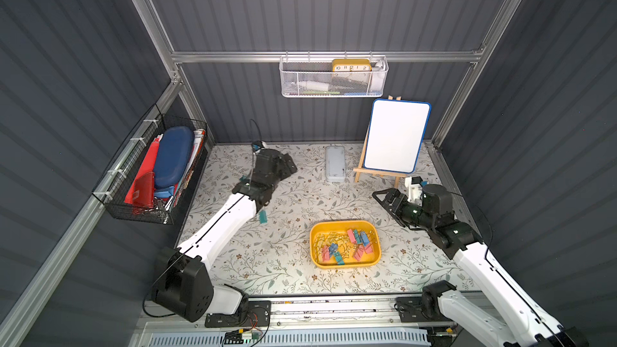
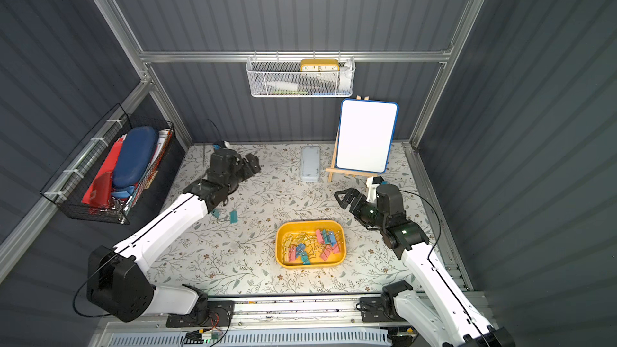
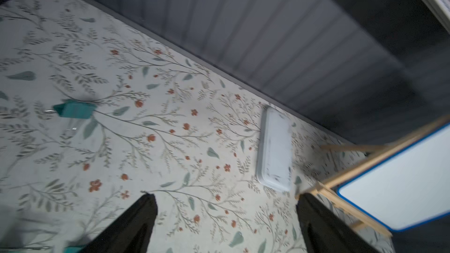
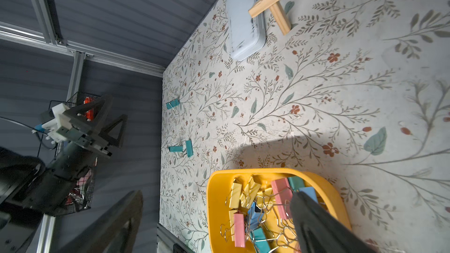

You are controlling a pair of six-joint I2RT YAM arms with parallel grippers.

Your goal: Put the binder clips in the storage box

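Observation:
Yellow, pink, blue and teal binder clips lie in the yellow storage box (image 1: pixel 313 244) on the front of the table. Outside it, to the left, three teal clips rest on the tabletop: a far clip (image 4: pixel 172 104) and two nearer ones, a clip (image 4: pixel 175 149) and its neighbour (image 4: pixel 189 148). My left gripper is over the left-back table area, open and empty; the far teal clip (image 3: pixel 75 109) shows left of its fingers. Above and behind the box's right end hangs my right gripper, open, nothing between its fingers.
A grey flat case (image 1: pixel 335 164) lies at the back beside an easel with a whiteboard (image 1: pixel 398 135). A black wire basket (image 1: pixel 160 212) hangs on the left wall, a white mesh basket (image 1: pixel 302 80) on the back wall. The table's middle is free.

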